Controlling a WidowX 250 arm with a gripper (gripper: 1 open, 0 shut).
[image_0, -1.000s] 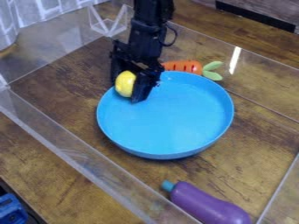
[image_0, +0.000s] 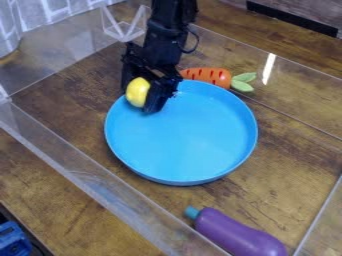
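My black gripper (image_0: 147, 80) is shut on a yellow object (image_0: 138, 92) at the upper left rim of a round blue plate (image_0: 181, 135). The yellow object's far side is hidden by the gripper.
An orange toy carrot (image_0: 207, 75) with green leaves lies behind the plate. A purple toy eggplant (image_0: 241, 232) lies at the front right on the wooden surface. Clear walls border the area, and a blue item sits at the bottom left corner.
The blue plate has shifted to the left, along with my gripper and the yellow object, which moved slightly left.
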